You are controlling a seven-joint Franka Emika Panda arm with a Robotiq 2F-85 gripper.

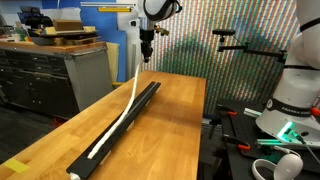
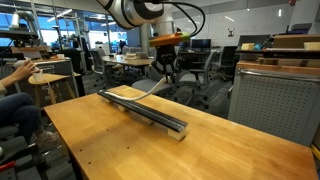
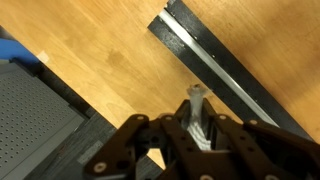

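A long white strip lies along a black channel on the wooden table, and its far part curves up out of the channel. My gripper is above the table at the channel's far part, shut on the strip's raised end. In the wrist view, the pale strip shows at the shut gripper, partly hidden by the dark gripper body. Below runs the channel with its light inner groove, whose far end shows there without the strip.
At the right in exterior view 1 stands my white arm's base, with a white headset near it. The wooden table is clear in front of and beside the channel. A person's hand shows at the left edge.
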